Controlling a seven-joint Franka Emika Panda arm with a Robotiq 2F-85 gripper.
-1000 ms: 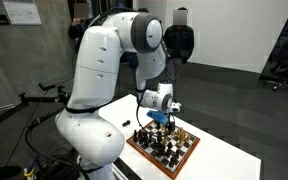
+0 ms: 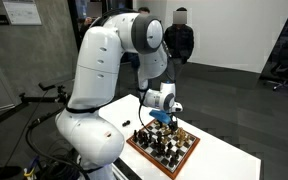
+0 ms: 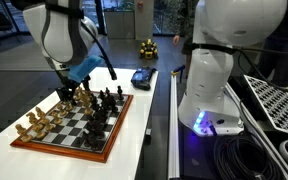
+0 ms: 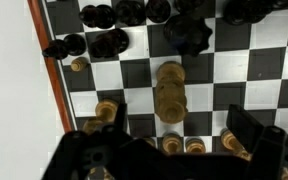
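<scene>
A chessboard (image 3: 46, 146) with a brown wooden border lies on the white table, holding light wooden and dark pieces. Low over it, my gripper is open, its dark fingers (image 4: 91, 146) spread wide to either side in the wrist view. Between and beyond them a light wooden piece (image 4: 170, 95) stands on the board; no finger touches it in that view. A dark piece (image 4: 187, 35) stands just past it. Another light piece (image 4: 106, 110) is close by the left finger. In the second exterior view the fingertips are hard to make out among the pieces.
Dark pieces (image 3: 96, 132) crowd one side of the board and light pieces (image 3: 39, 122) the opposite side. Bare white table (image 2: 221, 158) lies around the board. A small dark object (image 2: 126, 123) rests on the table to the left.
The arm has shifted slightly, while the pieces look the same. The person at the back left is still in sight behind the arm.
</scene>
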